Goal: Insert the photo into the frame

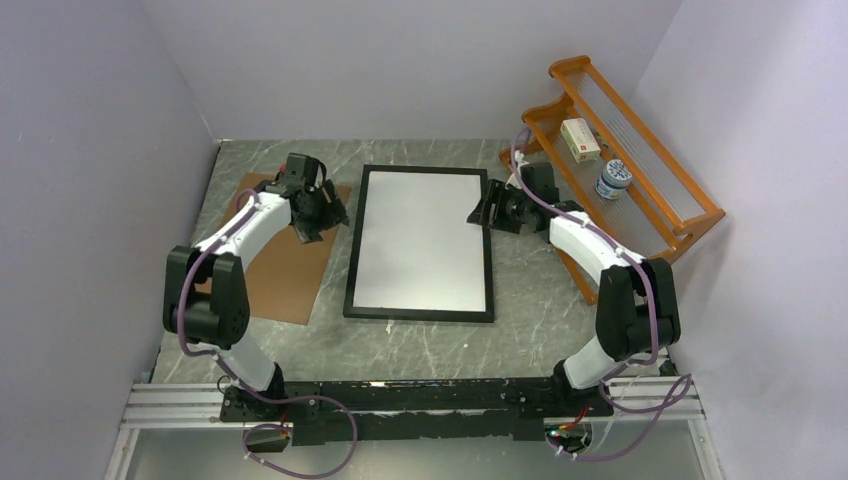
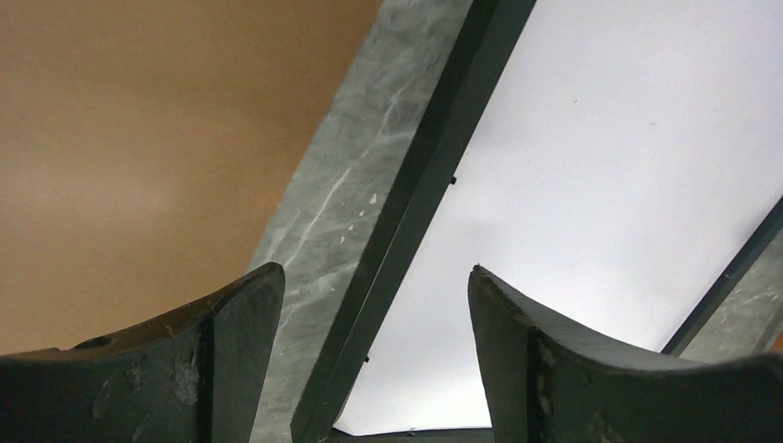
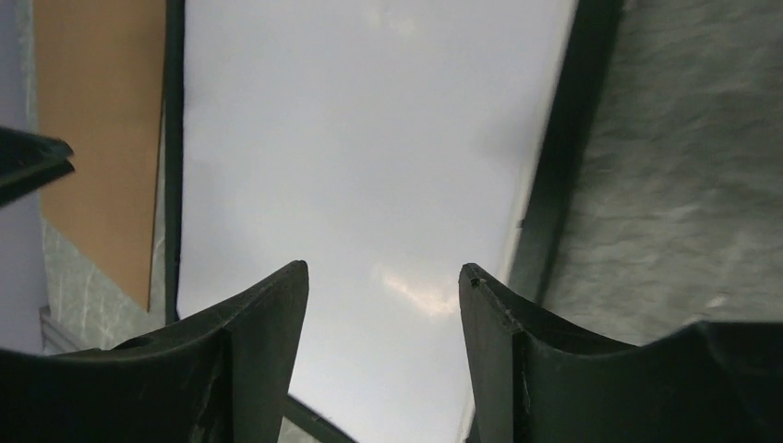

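Observation:
A white photo sheet (image 1: 420,240) lies flat inside the black frame (image 1: 418,315) in the middle of the table. Its edges meet the frame's border on all sides in the top view, and small dark tabs show along the border in the left wrist view. My left gripper (image 1: 332,212) is over the strip between the brown board (image 1: 285,278) and the frame's left side. Its fingers (image 2: 242,341) stand apart with nothing between them. Over the frame's right border hovers my right gripper (image 1: 484,211), open and empty, the white sheet (image 3: 369,138) below its fingers (image 3: 494,341).
The brown board lies on the marble table (image 1: 420,355) left of the frame, partly under my left arm. At the right leans a wooden shelf (image 1: 560,110) holding a small box (image 1: 580,140) and a jar (image 1: 613,180). The table in front of the frame is clear.

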